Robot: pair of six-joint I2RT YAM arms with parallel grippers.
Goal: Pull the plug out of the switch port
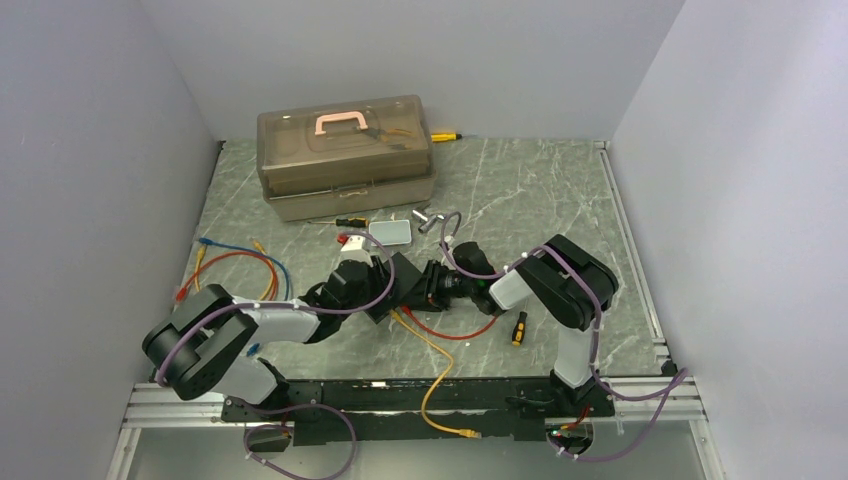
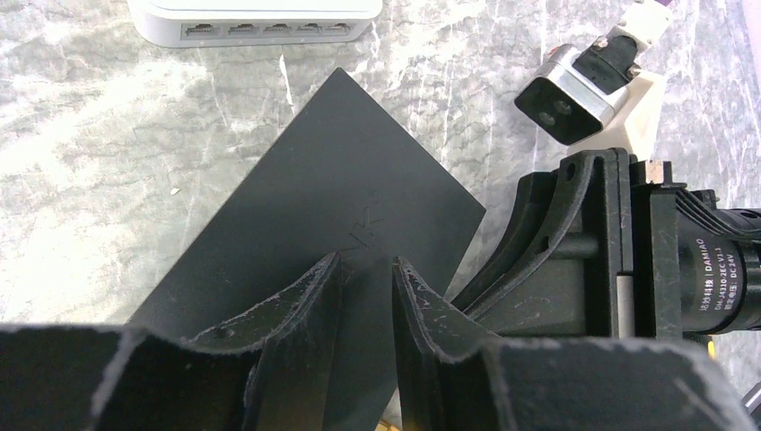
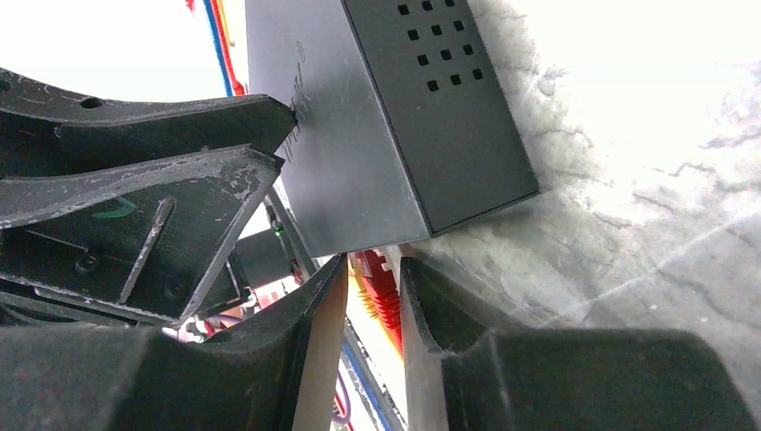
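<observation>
The black switch (image 1: 402, 275) lies mid-table, its top filling the middle of the left wrist view (image 2: 359, 180) and its vented side showing in the right wrist view (image 3: 386, 108). My left gripper is over it with a narrow gap between the fingertips; whether it grips the switch's body is unclear. My right gripper is low at the port edge, fingers slightly apart around the red plug (image 3: 377, 287); whether they touch it is unclear. A yellow cable (image 1: 440, 360) also runs from the switch.
A white switch (image 1: 389, 232) stands behind, near the toolbox (image 1: 345, 160) and a screwdriver (image 1: 350, 222). Another screwdriver (image 1: 519, 328) lies front right. Loose cables (image 1: 240, 255) lie at the left. The table's back right is clear.
</observation>
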